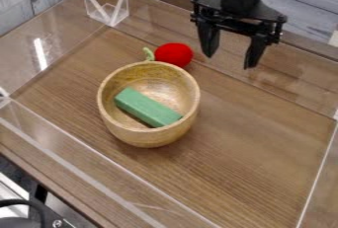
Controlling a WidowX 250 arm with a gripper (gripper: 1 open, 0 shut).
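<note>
A round tan bowl (185, 114) stands left of centre with a green block (146, 108) lying inside it. Behind the bowl sits a red round object (173, 54) with a green stem pointing left. My black gripper (231, 44) hangs at the top right, above the wooden table to the right of the red object, with its two fingers spread apart and nothing visible between them.
The wooden table (251, 153) is clear at the front right and left of the bowl. Clear plastic pieces stand at the top left corner and left edge. A dark cable lies at the bottom left.
</note>
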